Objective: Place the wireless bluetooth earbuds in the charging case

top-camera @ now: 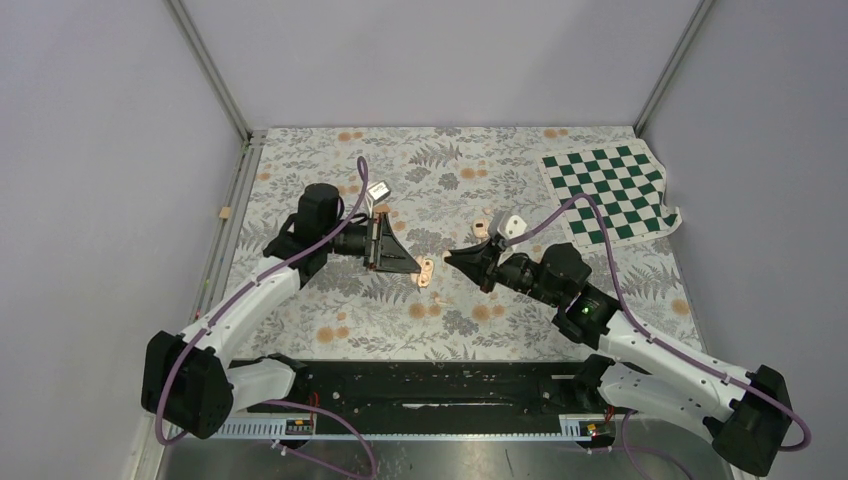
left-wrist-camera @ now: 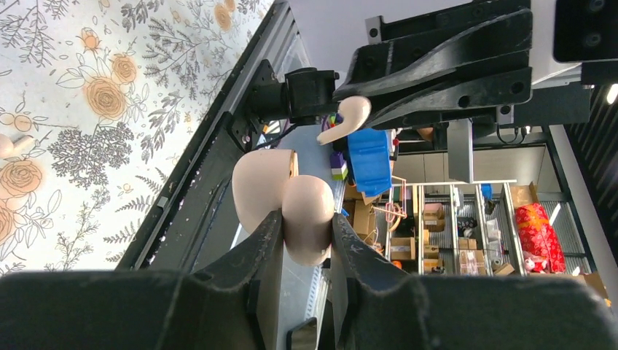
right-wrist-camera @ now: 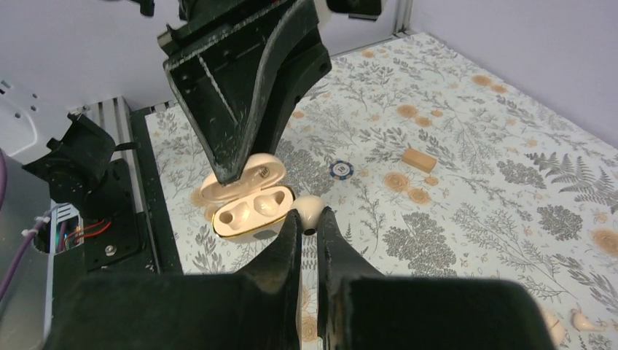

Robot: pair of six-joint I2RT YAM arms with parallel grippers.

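Observation:
The open charging case (right-wrist-camera: 256,211) is held by my left gripper (top-camera: 416,266), one finger across its lid. Its pale lid (right-wrist-camera: 264,172) stands raised, and both earbud wells look empty. In the left wrist view the case (left-wrist-camera: 307,219) sits between my left fingertips. My right gripper is shut on a pale earbud (right-wrist-camera: 310,209). In the left wrist view this earbud (left-wrist-camera: 355,113) juts from the right fingertips, stem pointing toward the case but apart from it. A small earbud-like piece (right-wrist-camera: 585,321) lies on the table.
A blue and white chip (right-wrist-camera: 341,170) and a tan block (right-wrist-camera: 419,160) lie on the flowered cloth. A pale item (top-camera: 481,228) rests beside the right arm. The green checkered mat (top-camera: 608,192) covers the back right. The front middle of the cloth is clear.

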